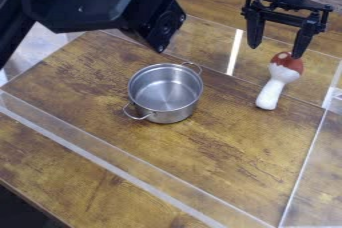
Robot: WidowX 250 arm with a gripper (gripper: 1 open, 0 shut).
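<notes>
At the upper right hangs my black gripper [278, 36], its two fingers spread apart with nothing visible between them. Below it on the wooden table lies a white-handled object with a red and white round head [282, 70], its handle pointing toward the front. To the left, a steel pot [164, 96] with two wire handles stands empty on the table.
A large black arm body [100, 12] fills the upper left. The front of the wooden table [147, 172] is clear. Pale tape strips and clear panel edges run along the right side and lower left.
</notes>
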